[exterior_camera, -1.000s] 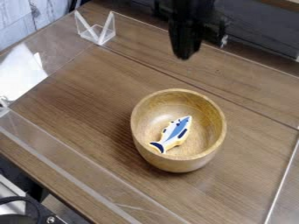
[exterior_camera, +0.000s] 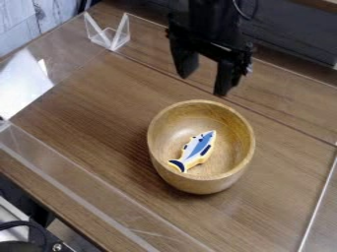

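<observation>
A round wooden bowl sits on the wooden table, and inside it lies a small white fish toy with blue markings. The black gripper hangs above and behind the bowl at the top of the view, its two dark fingers apart with nothing visible between them.
A clear angular holder stands at the back left. A white bright object is at the left edge. The table is bare left of the bowl and to its right. Cables show at the lower left corner.
The gripper has come down and forward, toward the bowl, and more of it is in view. The bowl and the fish have not moved.
</observation>
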